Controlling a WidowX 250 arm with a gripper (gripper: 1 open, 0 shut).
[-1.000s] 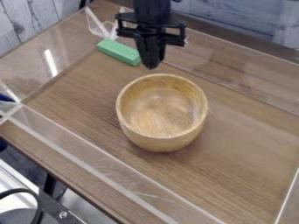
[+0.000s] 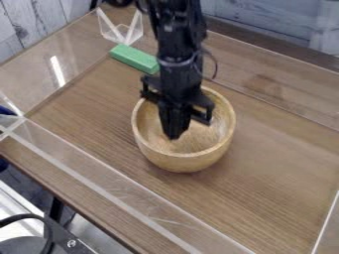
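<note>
My black gripper [image 2: 173, 121] has its tip down inside a round light wooden bowl [image 2: 197, 153] near the middle of the table. It looks shut, with nothing visible between its fingers, though the tip is dark and partly blurred. The bowl's far rim is partly hidden behind the arm.
A green block [image 2: 133, 57] lies at the back left, beside a clear angular object [image 2: 119, 30]. The wooden table [image 2: 272, 189] is clear to the right and left of the bowl. A whitish wall runs along the back.
The gripper has come down and toward the front from above the back of the bowl to inside it. The bowl and green block look unmoved.
</note>
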